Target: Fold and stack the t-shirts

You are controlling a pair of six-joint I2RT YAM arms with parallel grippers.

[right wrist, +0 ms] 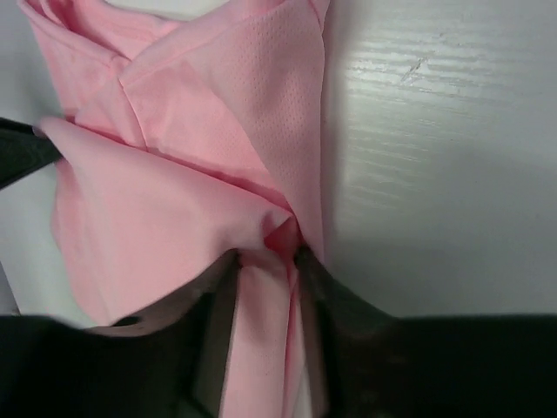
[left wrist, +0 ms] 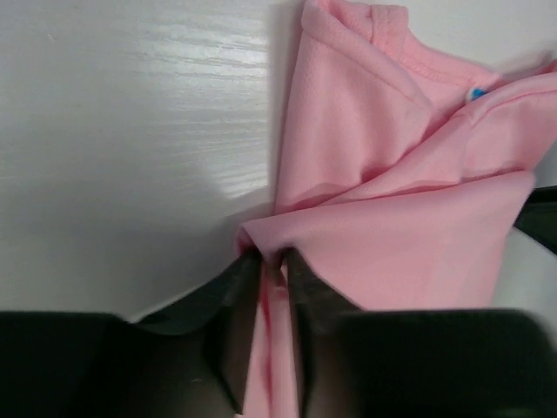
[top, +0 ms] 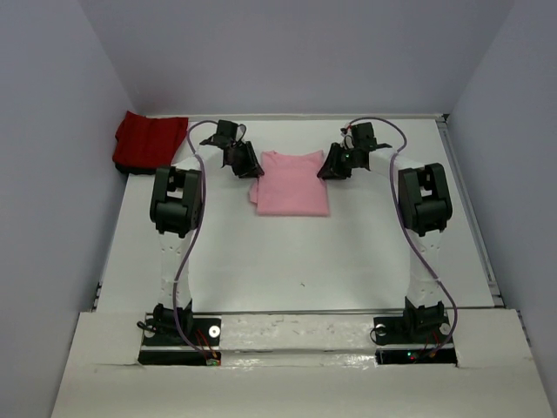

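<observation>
A pink t-shirt (top: 291,187), partly folded, lies on the white table between my grippers. My left gripper (top: 253,171) is at its left edge; in the left wrist view its blurred fingers (left wrist: 305,322) pinch into a gathered fold. My right gripper (top: 327,172) is at the right edge; in the right wrist view its fingertips are down in the fabric (right wrist: 183,200) along a fold. How tightly each finger is closed is blurred and hard to see.
A folded red cloth (top: 148,139) lies at the table's back left corner. The front and right of the white table (top: 296,270) are bare.
</observation>
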